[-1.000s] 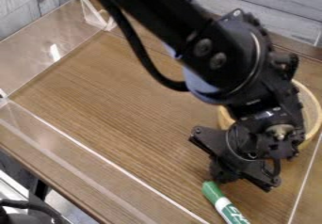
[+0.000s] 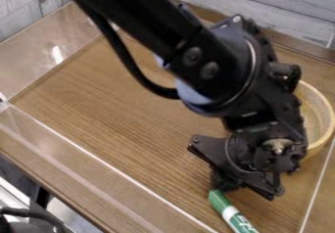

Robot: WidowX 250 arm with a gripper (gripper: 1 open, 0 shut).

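Note:
My gripper (image 2: pixel 236 178) hangs low over the wooden tray floor at the lower right, its dark fingers angled down just above the upper end of a green marker with a white label (image 2: pixel 233 213). The fingertips are dark and overlap, so whether anything sits between them is hard to see; the marker lies on the floor below them. A tan round bowl (image 2: pixel 312 108) stands behind the gripper, mostly hidden by the arm.
The left and middle of the wooden floor (image 2: pixel 98 110) are clear. A transparent wall edges the tray at the left and front. Black cables lie outside at the lower left.
The arm and gripper have shifted slightly to the left, uncovering a little more of the bowl. The marker has stayed where it was.

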